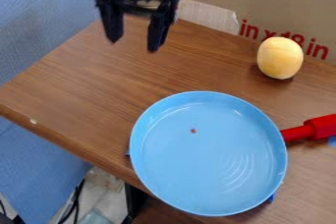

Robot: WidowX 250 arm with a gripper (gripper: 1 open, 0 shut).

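My gripper (pixel 136 33) hangs over the back left of the wooden table, dark and slightly blurred, its two fingers spread apart with nothing visible between them. A pale yellow, potato-like round object (pixel 280 58) sits at the back right. A large light blue plate (pixel 207 159) fills the front right of the table, with a small red speck on it.
A red object (pixel 309 130) lies at the right, beside the plate, with blue bits showing under and beside it. A cardboard panel (pixel 302 7) stands behind. The middle and left of the table (pixel 105 90) are clear. Cables hang below the left edge.
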